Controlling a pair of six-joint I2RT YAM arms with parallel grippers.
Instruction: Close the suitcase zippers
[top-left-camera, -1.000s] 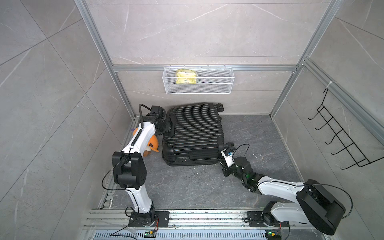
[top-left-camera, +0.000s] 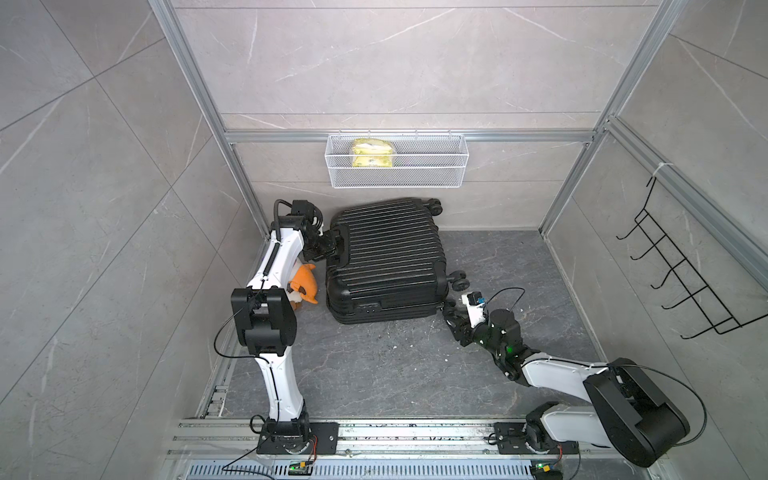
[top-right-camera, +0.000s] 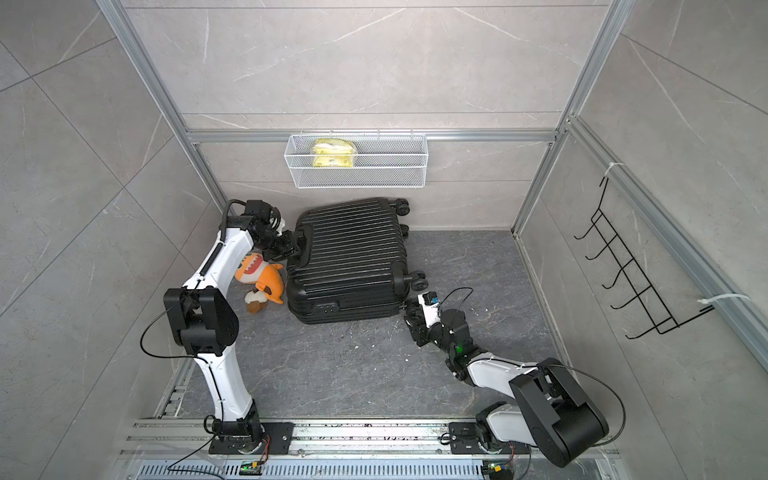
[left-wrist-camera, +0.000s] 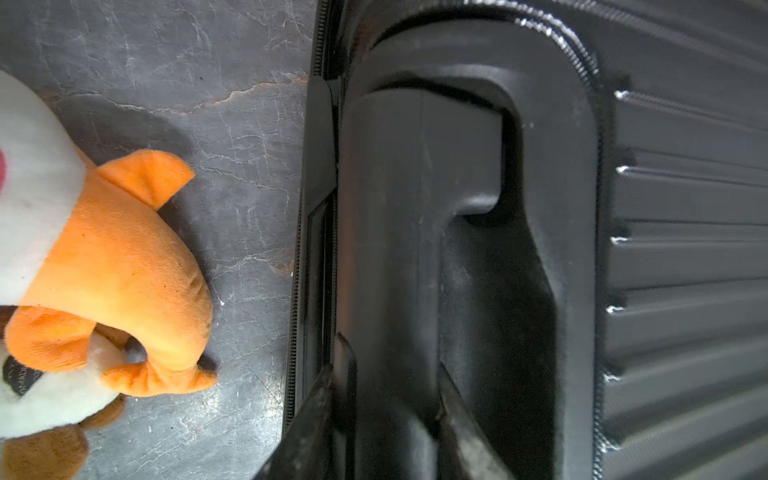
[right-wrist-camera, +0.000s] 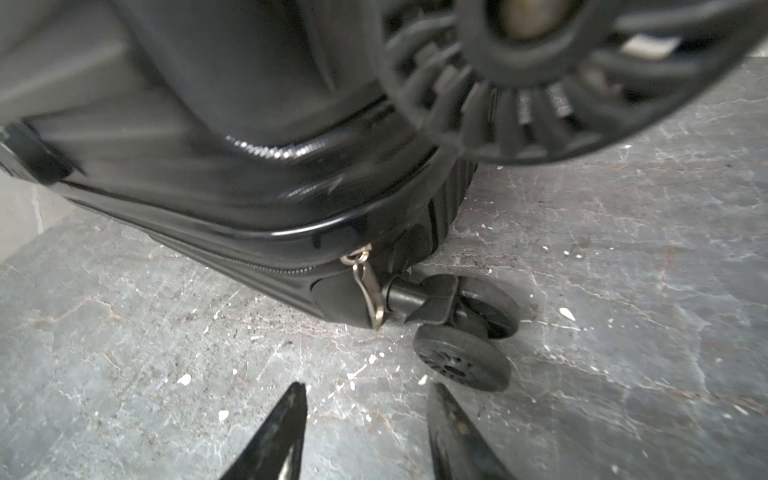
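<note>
A black ribbed suitcase (top-left-camera: 388, 260) lies flat on the floor, turned slightly, its wheels toward the right. In the left wrist view, my left gripper is shut on the suitcase's side handle (left-wrist-camera: 392, 224), one finger on each side of it. A metal zipper pull (right-wrist-camera: 368, 292) hangs at the suitcase's lower corner in the right wrist view, beside a caster. My right gripper stands with its fingers apart and only floor showing between them, a little short of the pull. The zipper seam (right-wrist-camera: 264, 266) runs left from the pull along the edge.
Small twin wheels (right-wrist-camera: 464, 336) sit close by the zipper pull, and another wheel overhangs above. An orange plush toy (left-wrist-camera: 128, 272) lies on the floor left of the suitcase. A white wire basket (top-left-camera: 396, 172) hangs on the back wall. Floor in front is clear.
The suitcase has turned and shifted toward the back wall. My left arm moved back with the handle. My right gripper moved slightly right and back.
</note>
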